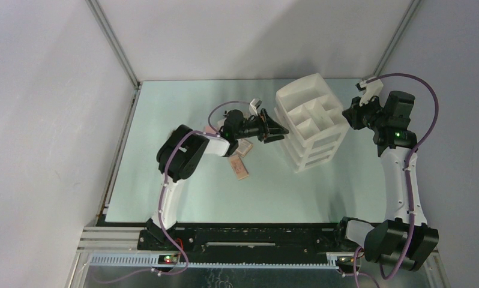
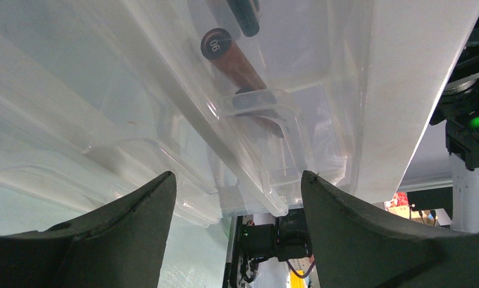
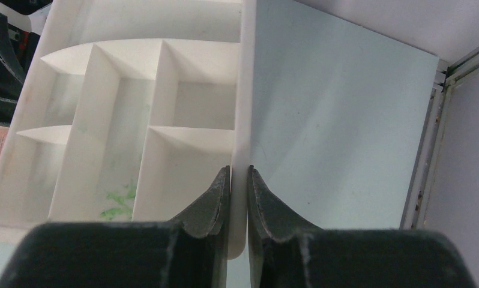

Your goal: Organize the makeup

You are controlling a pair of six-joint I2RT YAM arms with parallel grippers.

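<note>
A white tiered organizer [image 1: 309, 90] with empty top compartments stands at the back right of the mat. My right gripper [image 1: 347, 117] is shut on its right rim, seen closely between the fingertips in the right wrist view. My left gripper [image 1: 273, 131] is at the organizer's left side, its fingers parted in front of the clear drawers [image 2: 267, 180], nothing visible between them. Inside a drawer lie a brown tube [image 2: 234, 63] labelled 06 and a dark tube [image 2: 243, 15].
Pink palettes [image 1: 239, 168] lie under and in front of my left arm. The front and left of the mat [image 1: 135, 180] are otherwise clear. Walls enclose the back and sides.
</note>
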